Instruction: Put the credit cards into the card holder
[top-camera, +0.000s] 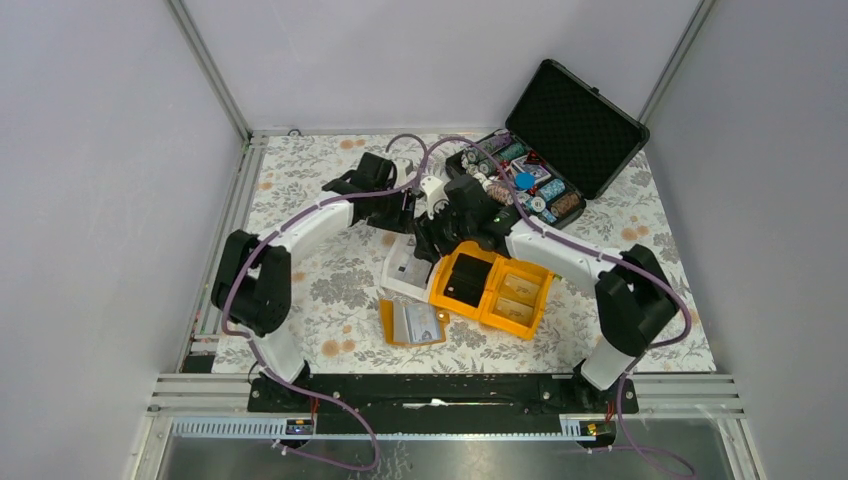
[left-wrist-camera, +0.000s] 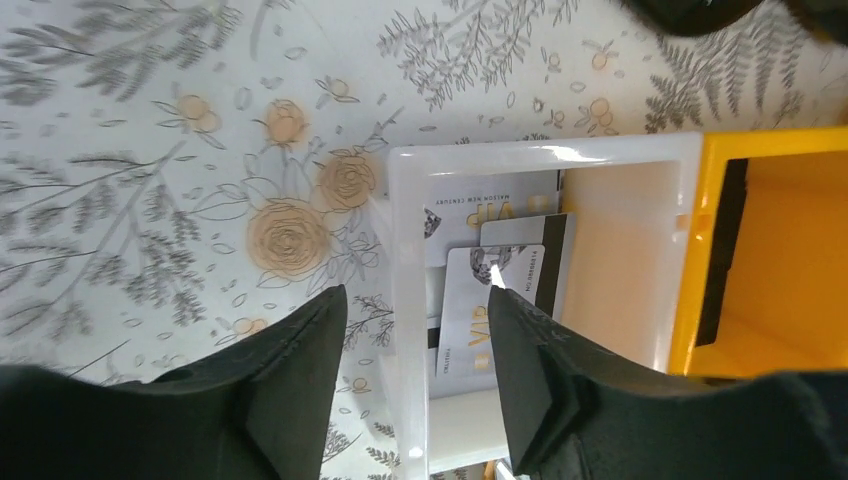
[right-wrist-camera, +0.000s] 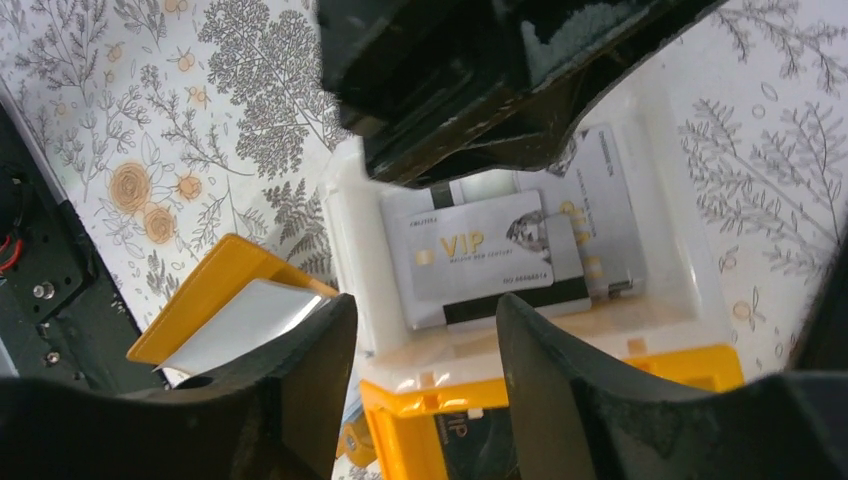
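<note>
A translucent tray (left-wrist-camera: 410, 300) holds several silver VIP cards (right-wrist-camera: 480, 255), joined to a yellow box (top-camera: 515, 322) with dark and gold cards. The yellow card holder (top-camera: 387, 325) lies open in front of it. My left gripper is open above the translucent tray's outer edge, nothing between its fingers. My right gripper hovers over the same tray from the right, its fingers apart and empty.
A black case (top-camera: 578, 125) of poker chips stands open at the back right. Floral table (top-camera: 290, 185) is clear at the left and far right. Both arms crowd the middle.
</note>
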